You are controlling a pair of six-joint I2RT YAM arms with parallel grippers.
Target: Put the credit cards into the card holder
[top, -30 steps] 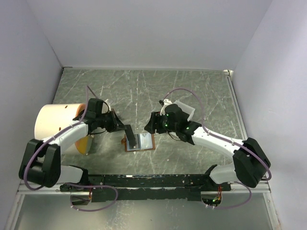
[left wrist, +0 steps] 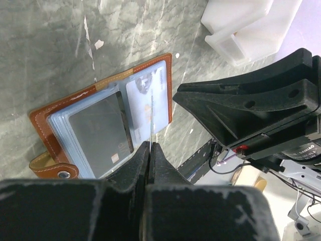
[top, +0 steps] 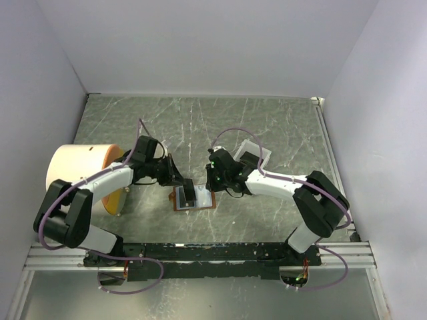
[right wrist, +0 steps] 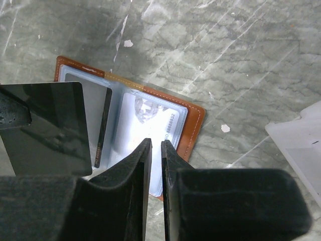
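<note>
The brown card holder (top: 194, 207) lies open on the table, with clear plastic sleeves on both sides. A white card (right wrist: 143, 123) shows in its right-hand sleeve. My left gripper (top: 179, 180) is shut on a black card, which hangs over the left half of the holder; in the left wrist view this card appears edge-on as a thin line. Low over the right half is my right gripper, nearly closed with a narrow gap between its fingertips. Whether those tips pinch the sleeve does not show.
A white box (top: 267, 155) with something dark in it stands behind the right arm. Beside the left arm lies a large cream cylinder (top: 72, 163). Bare table stretches behind and in front of the holder.
The right gripper has come left and down to the holder's right half, its fingers drawing together. My left gripper has shifted a little right with the black card.
</note>
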